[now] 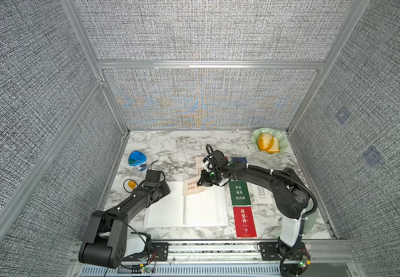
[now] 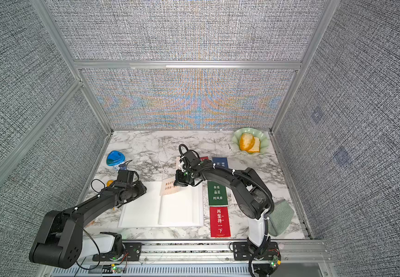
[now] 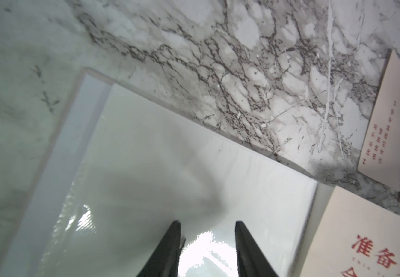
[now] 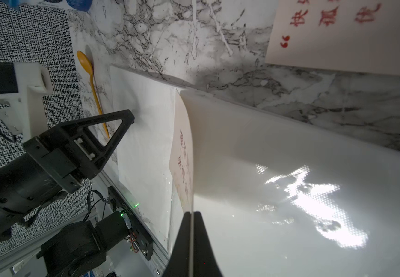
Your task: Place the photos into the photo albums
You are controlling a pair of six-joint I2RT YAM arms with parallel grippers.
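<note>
The white photo album lies spread out at the table's front middle, with clear glossy sleeves. A cream card with red characters stands on edge over the album's middle, bowed slightly. My right gripper is shut on one edge of this card. Above the album's left page, my left gripper has its fingers apart and nothing between them; the cream card is to its right. To the album's right lie a green card and a red card. Another cream card rests behind the album.
A blue-lidded tub and a yellow spoon are on the left. A green bowl with bread sits at the back right. One blue card and a green cloth are on the right. The back middle is mostly clear.
</note>
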